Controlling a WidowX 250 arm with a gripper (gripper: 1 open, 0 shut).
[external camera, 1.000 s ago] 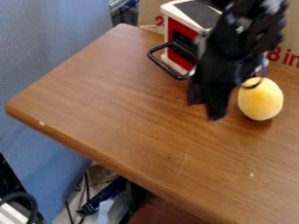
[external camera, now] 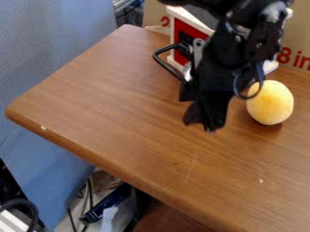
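The black robot gripper [external camera: 204, 116] hangs over the back right of the wooden table, pointing down, in front of a white and red appliance [external camera: 182, 27] with a black handle. Whether its fingers are open or shut cannot be made out. A round yellow object [external camera: 271, 103] lies just right of the gripper; whether they touch is unclear.
The wooden table [external camera: 109, 100] is clear across its left and front. A blue padded surface [external camera: 43, 54] borders its left. A cardboard box [external camera: 295, 50] stands behind. Cables and clutter lie below the left edge.
The gripper has moved slightly left since about one second ago. The appliance and yellow object look unmoved.
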